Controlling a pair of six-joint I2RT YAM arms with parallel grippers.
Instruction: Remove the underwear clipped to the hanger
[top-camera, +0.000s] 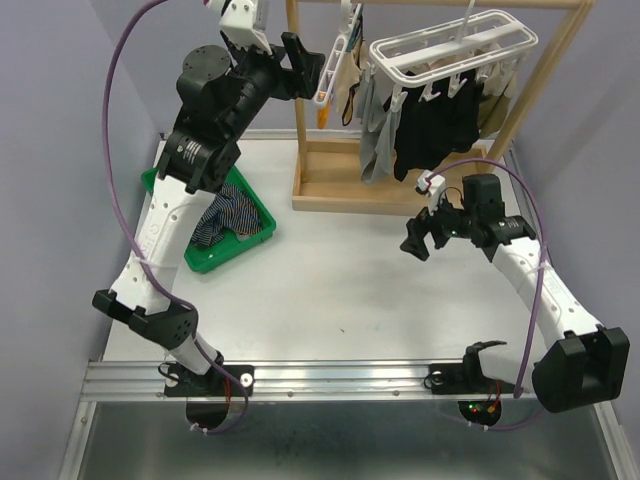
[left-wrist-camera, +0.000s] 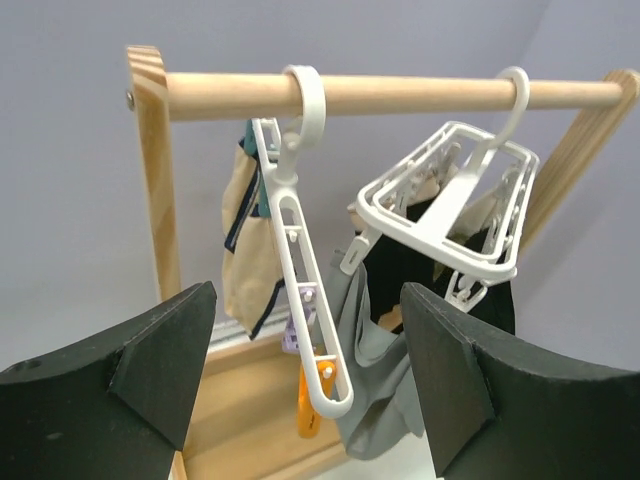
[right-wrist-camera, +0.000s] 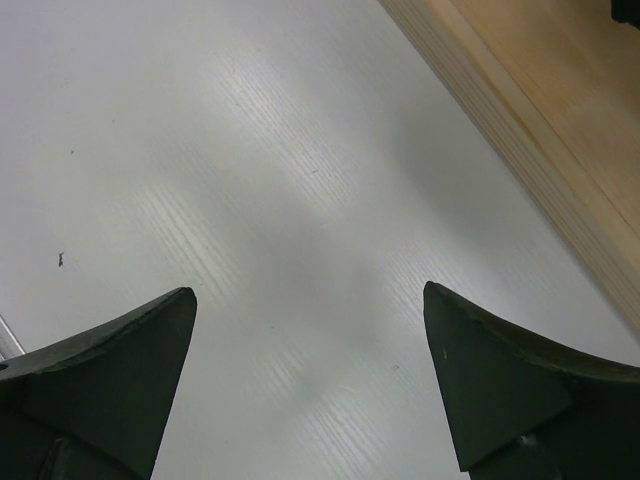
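Two white clip hangers hang on the wooden rod (left-wrist-camera: 400, 94): a narrow-looking one seen nearly edge-on (left-wrist-camera: 313, 320) and a wide rack (left-wrist-camera: 450, 225). Behind the edge-on hanger hangs a beige cloth with dark trim (left-wrist-camera: 250, 250); a purple piece and an orange piece (left-wrist-camera: 312, 405) show lower down. From the wide rack hang grey cloth (top-camera: 377, 140), black cloth (top-camera: 435, 125) and beige-olive cloth (top-camera: 497, 95). Which piece is the underwear, I cannot tell. My left gripper is open and empty, facing the edge-on hanger. Low over the table, my right gripper is open and empty.
A green bin (top-camera: 262, 228) on the left holds a dark striped garment (top-camera: 228, 215). The wooden rack base (top-camera: 330, 170) stands at the back, its posts (top-camera: 548, 70) rising beside the hangers. The middle of the white table (top-camera: 310, 290) is free.
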